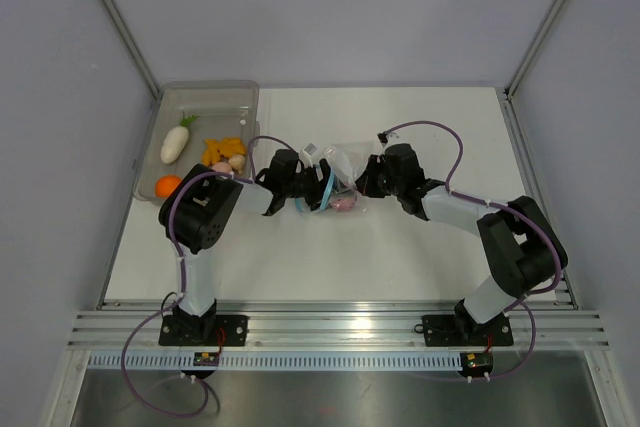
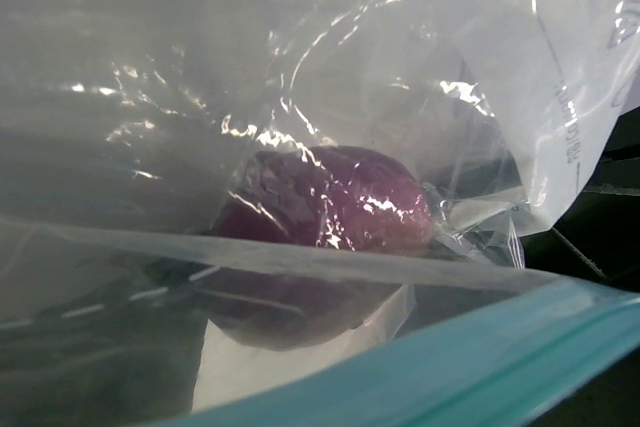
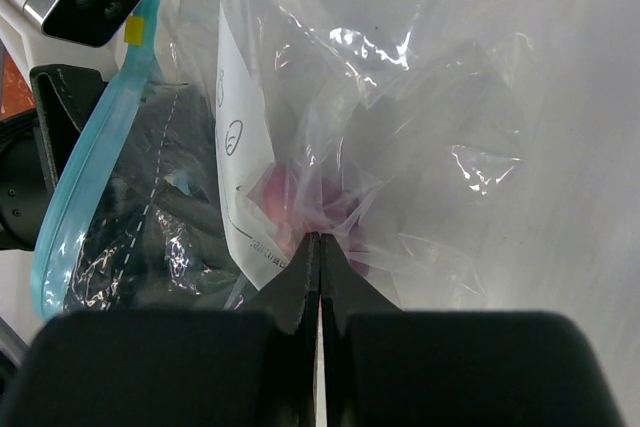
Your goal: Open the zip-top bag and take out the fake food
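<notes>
The clear zip bag (image 1: pixel 348 162) lies mid-table between both grippers, its blue zip strip (image 3: pixel 95 172) on the left side. Inside, a purplish-pink food piece (image 2: pixel 330 197) shows through the film, next to a white paper label (image 3: pixel 240 147). My left gripper (image 1: pixel 322 187) is at the bag's mouth, its fingers part open; one dark finger (image 3: pixel 65 107) stands outside the zip strip, and dark parts show through the film. No left fingers are clear in the left wrist view. My right gripper is shut, its tips against film folds; whether film is pinched cannot be told.
A grey bin (image 1: pixel 250 97) at the back left holds a white vegetable (image 1: pixel 175 144), an orange (image 1: pixel 168 186), yellow pieces (image 1: pixel 222 149) and other food. The front and right of the white table (image 1: pixel 300 262) are clear.
</notes>
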